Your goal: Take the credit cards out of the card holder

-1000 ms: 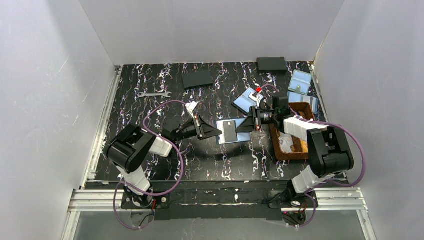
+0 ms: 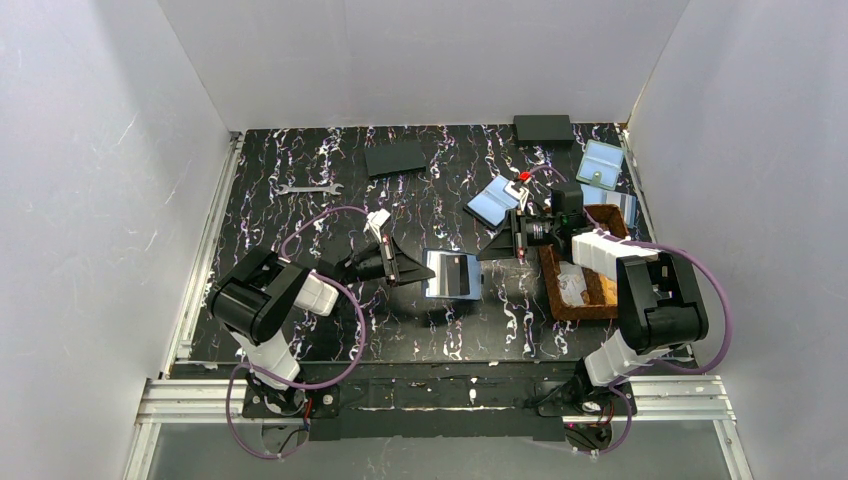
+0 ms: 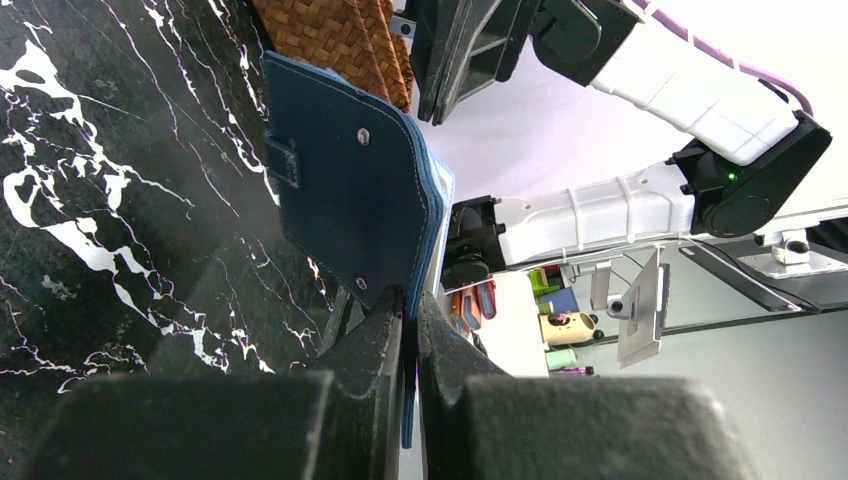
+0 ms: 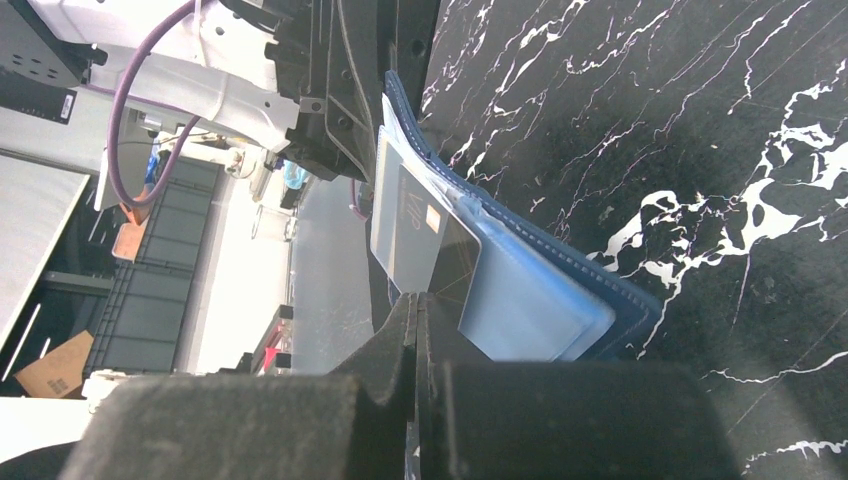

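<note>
A navy card holder (image 3: 350, 190) hangs from my left gripper, which is shut on one end of it; in the top view the holder (image 2: 452, 275) is held at mid-table between both grippers. In the right wrist view its blue inner sleeve (image 4: 535, 290) faces me, with cards (image 4: 410, 210) in it, a dark one showing lettering. My right gripper is shut with nothing seen between its fingers, its tips at or close to the lower part of the cards; whether they touch cannot be told. In the top view it (image 2: 485, 255) is at the holder's right.
A woven basket (image 2: 560, 311) stands at the right under the right arm. A blue folder (image 2: 490, 199), dark slabs (image 2: 394, 158) (image 2: 542, 129) and light-blue holders (image 2: 600, 164) lie toward the back, a wrench (image 2: 310, 189) at the back left. The front left is clear.
My left gripper and the holder have moved left and slightly toward the front. The right gripper has shifted a little, and more of the holder's inside shows beside it.
</note>
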